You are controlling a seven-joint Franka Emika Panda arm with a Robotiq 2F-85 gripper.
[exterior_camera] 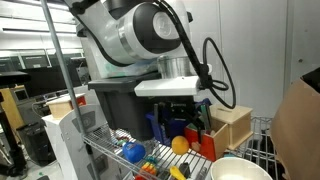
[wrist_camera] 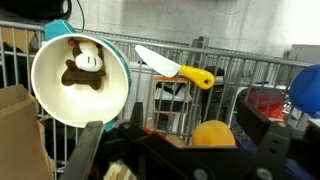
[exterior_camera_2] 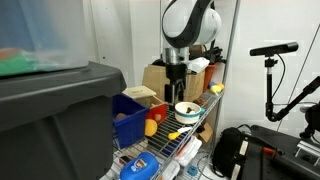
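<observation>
My gripper stands open above the wire rack, its fingers wide apart and nothing held between them. Below it lies an orange ball [wrist_camera: 213,134], seen between the fingers towards the right one; in exterior view 1 the ball [exterior_camera: 180,145] is just under the gripper [exterior_camera: 183,126]. A knife-like tool with a white blade [wrist_camera: 157,61] and yellow handle [wrist_camera: 195,76] rests on the rack beside it. The white pot [wrist_camera: 82,105] holds a brown-and-white plush toy [wrist_camera: 84,62]. A blue ball [wrist_camera: 306,90] is at the right edge of the wrist view.
A dark blue bin [exterior_camera_2: 128,120], a red box [exterior_camera_2: 158,110] and a cardboard box [exterior_camera: 232,124] stand on the rack. The large black container [exterior_camera_2: 60,130] takes up one end. A brown surface [exterior_camera: 300,125] fills the right side of exterior view 1.
</observation>
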